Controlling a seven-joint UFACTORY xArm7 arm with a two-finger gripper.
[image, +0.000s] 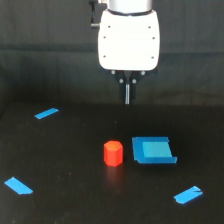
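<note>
A small red block (113, 153) with a many-sided outline rests on the dark table, near the middle of the view. Beside it on the right lies a blue square (156, 150) with a darker blue border, apart from the block. My gripper (127, 98) hangs well above and behind both, pointing down. Its narrow dark fingers appear close together, and no object shows at their tips. They are too small in the view to tell whether the fingers are open or shut.
Blue strips mark the table at the back left (47, 113), front left (18, 186) and front right (188, 195). Otherwise the dark surface around the block looks clear.
</note>
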